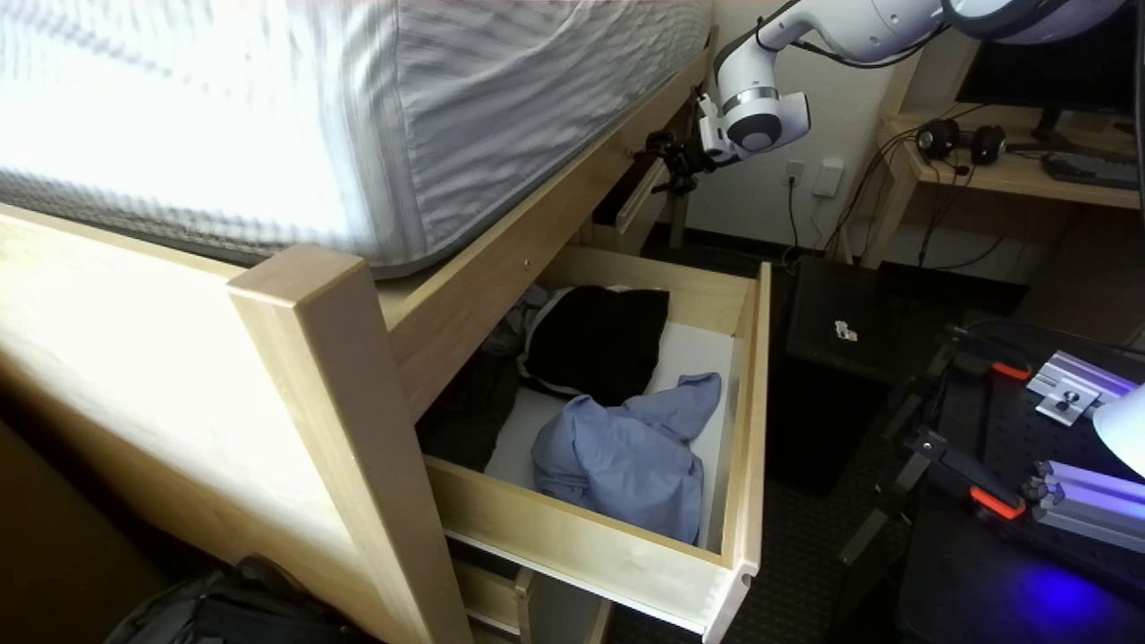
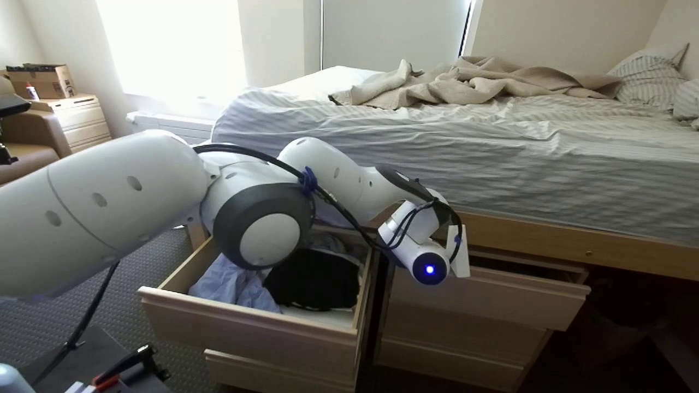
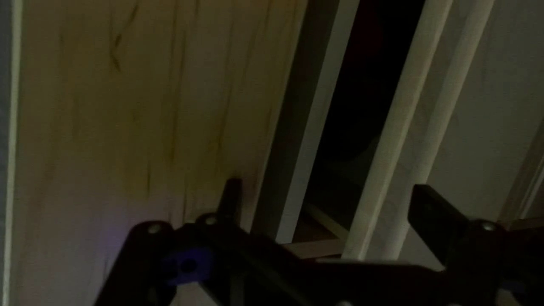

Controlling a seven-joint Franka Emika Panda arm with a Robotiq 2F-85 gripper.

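My black gripper [image 1: 671, 161] is at the bed frame's side, by the top of a partly pulled-out drawer [image 1: 640, 200]. In the wrist view the gripper stands open, its fingers [image 3: 434, 219] wide apart. The light wooden bed rail [image 3: 153, 112] lies behind one finger, while the other overlaps the front face of the drawer [image 3: 403, 168]. A dark gap into the drawer shows between rail and drawer front. Contact with the wood cannot be made out. In the second exterior view the wrist hides the gripper; the drawer [image 2: 491, 291] sticks out below the rail.
A second drawer [image 1: 757, 429] is pulled far out, holding a blue cloth [image 1: 628, 456] and a black cloth [image 1: 601, 342]. The mattress [image 1: 515, 118] rises above the rail. A black table [image 1: 988, 580] with metal profiles stands opposite the drawers.
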